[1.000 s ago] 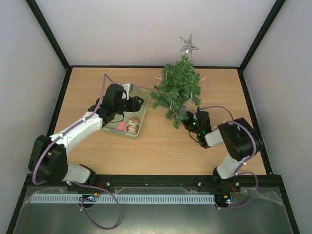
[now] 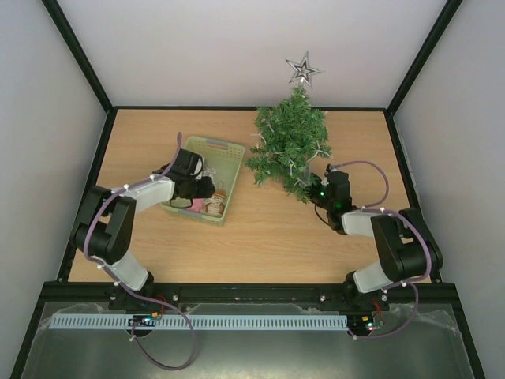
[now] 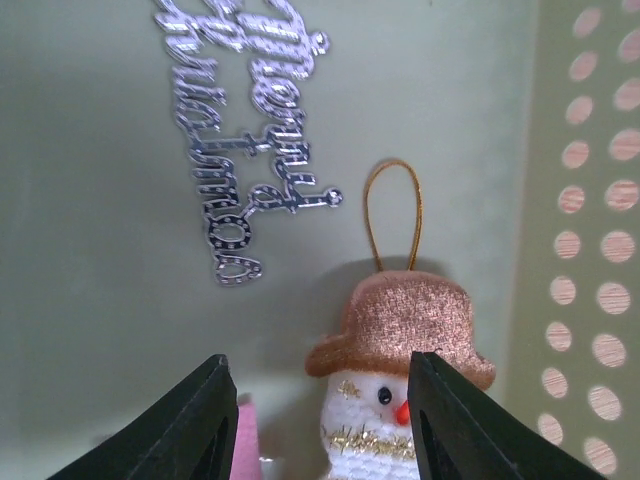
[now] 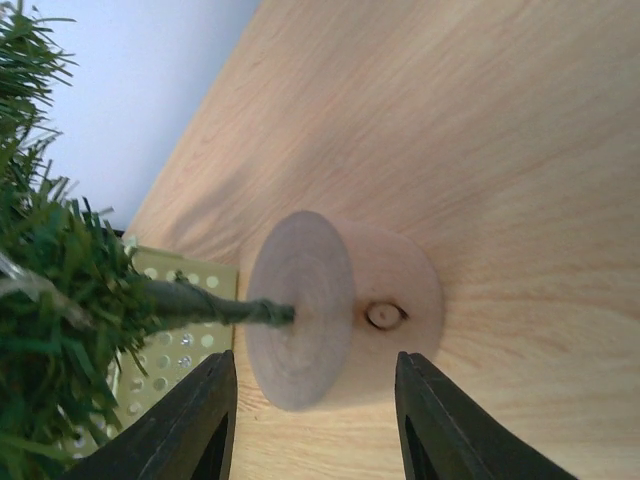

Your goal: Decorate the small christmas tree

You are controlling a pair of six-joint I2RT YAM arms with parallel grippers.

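My left gripper is open over the green basket, its fingers above a snowman ornament with a brown hat and gold loop, a pink piece and a silver lettering ornament. My right gripper stands open beside the wooden base of the small green tree, with nothing visible between its fingers. A silver star tops the tree.
The basket sits left of the tree. Bare tabletop is clear at the front middle and at the far left.
My left gripper has drawn back from the basket's right rim and down over the ornaments. My right arm has shifted slightly right, and the tree moved a little.
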